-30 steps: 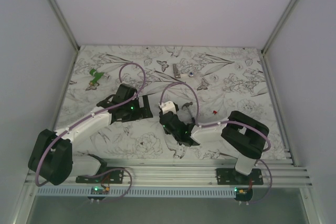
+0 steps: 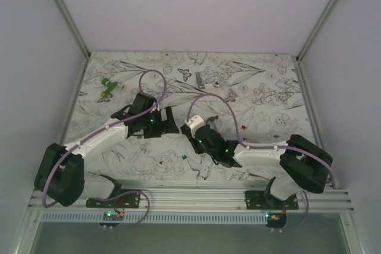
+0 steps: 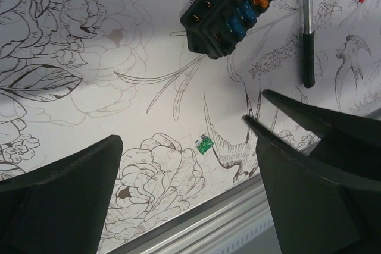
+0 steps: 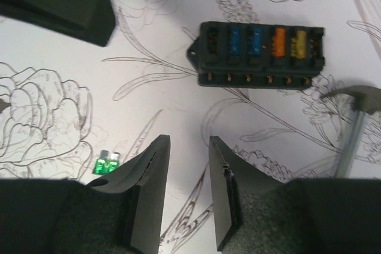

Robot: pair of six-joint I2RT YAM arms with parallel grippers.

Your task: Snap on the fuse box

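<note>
A black fuse box (image 4: 259, 55) with blue, orange and yellow fuses lies on the patterned table, ahead of my right gripper's fingertips (image 4: 190, 147), which are part open with nothing visible between them. The same box (image 3: 220, 16) is at the upper middle of the left wrist view. My left gripper (image 2: 168, 120) stands open, left of the right one (image 2: 190, 135), its wide fingers empty. A small green piece (image 3: 203, 144) lies on the table near the box.
A hammer (image 4: 351, 141) lies right of the box. A small red piece (image 2: 244, 127) is farther right, a green tool (image 2: 109, 87) at back left. The back of the table is mostly clear.
The right arm has moved to the right and toward the front, its gripper shifting slightly rightward. The left arm has moved slightly rightward.
</note>
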